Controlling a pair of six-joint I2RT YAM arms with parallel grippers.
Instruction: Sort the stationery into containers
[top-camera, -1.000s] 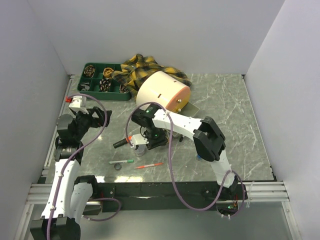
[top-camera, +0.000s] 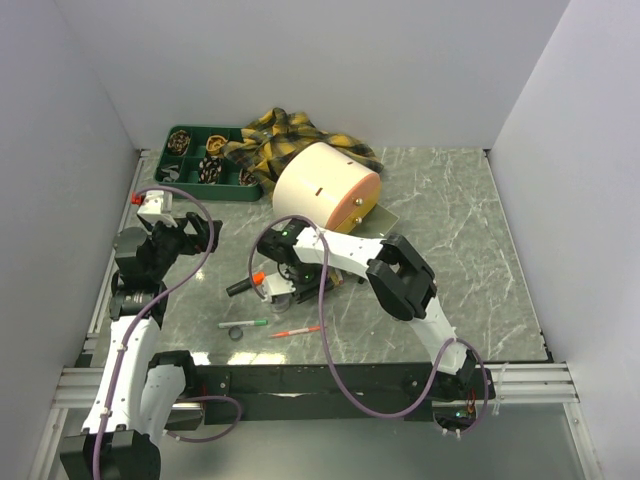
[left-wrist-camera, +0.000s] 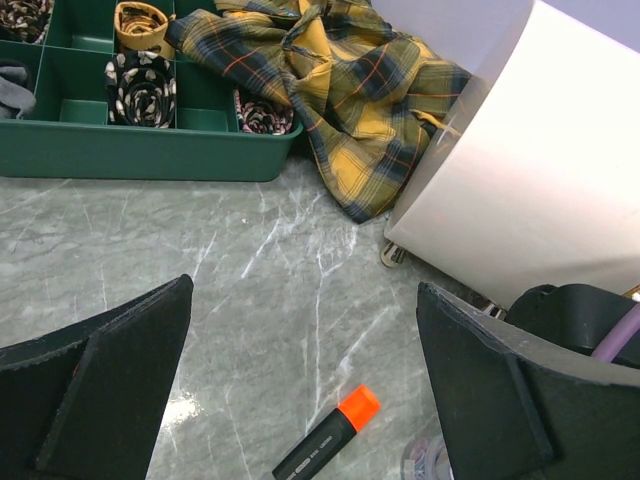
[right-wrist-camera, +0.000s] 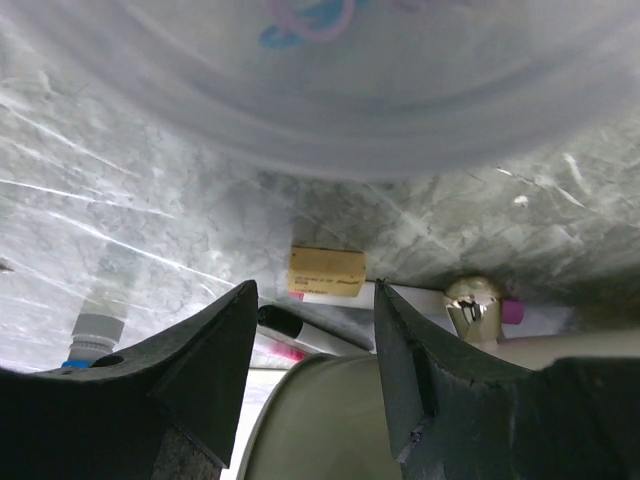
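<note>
My left gripper (top-camera: 200, 232) is open at the left, above a black highlighter with orange cap (left-wrist-camera: 324, 440). My right gripper hangs open over the table's middle; below its fingers lie a small tan block (right-wrist-camera: 327, 266), a black-capped pen (right-wrist-camera: 318, 338), a light pen (right-wrist-camera: 410, 298) and a grey-blue item (right-wrist-camera: 94, 336). A blurred translucent container (right-wrist-camera: 330, 130) crosses the top of the right wrist view. Green (top-camera: 243, 323) and orange (top-camera: 296, 331) markers and a dark ring (top-camera: 236, 333) lie near the front.
A green compartment tray (top-camera: 207, 194) with rolled items stands at the back left, beside a plaid cloth (top-camera: 275, 145). A cream cylindrical box (top-camera: 315, 185) sits behind my right arm. The right of the table is clear.
Over the last second my right arm shifted slightly left. The left arm has not moved.
</note>
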